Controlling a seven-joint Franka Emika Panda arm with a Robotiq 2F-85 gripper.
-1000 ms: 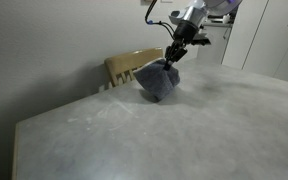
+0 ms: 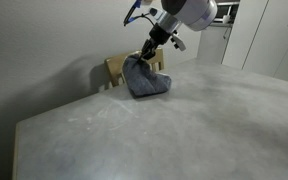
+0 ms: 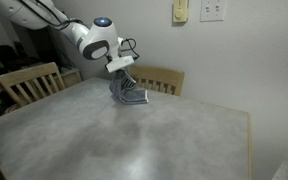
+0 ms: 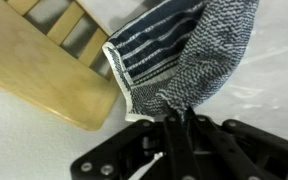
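Observation:
A grey-blue cloth [image 2: 144,80] is bunched on the table's far side, part lifted and part lying on the surface. My gripper is shut on it; in the wrist view the fabric gathers right at the fingertips. White and dark stripes run along one flap of the cloth [image 4: 152,45], and its pale hemmed edge hangs toward the chair. From the second exterior view, the gripper [image 3: 121,70] sits at the top of the cloth [image 3: 132,95], whose lower part spreads on the table.
Close behind the cloth stands a wooden chair [image 3: 160,80], its back above the table's edge. Another chair [image 3: 34,83] is at the left of that view. The grey table [image 2: 174,130] is bare across its front and right.
The gripper has moved left toward the wall and chair, carrying the cloth's upper part along. The cloth now leans left, with its lower part spread out to the right.

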